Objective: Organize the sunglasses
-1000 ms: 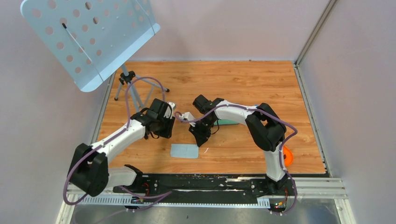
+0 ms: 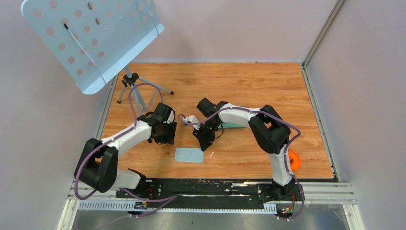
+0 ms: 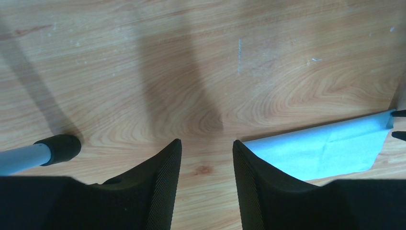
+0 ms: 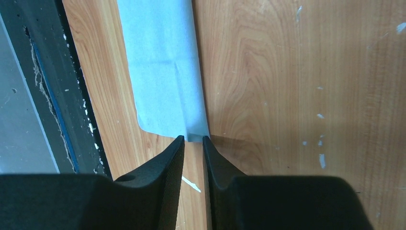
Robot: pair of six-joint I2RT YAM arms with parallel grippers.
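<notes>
A light blue folded cloth [image 2: 189, 155] lies flat near the front edge of the table. Just left of its far left corner, my left gripper stands part open over bare wood, with nothing between its fingers. In the right wrist view, the cloth's [image 4: 165, 72] far right corner reaches the narrow gap of my right gripper, which is part open. Whether its fingers touch the cloth is hard to tell. A green, flat-looking object [image 2: 232, 125] is mostly hidden under the right arm. I see no sunglasses in any view.
Back left stands a tripod [image 2: 136, 88], one black-capped leg [image 3: 60, 149] close to the left gripper. An orange round object [image 2: 294, 160] sits at the right edge. Bare wood lies open at the back and front right.
The right arm has barely moved, and the cloth lies where it was.
</notes>
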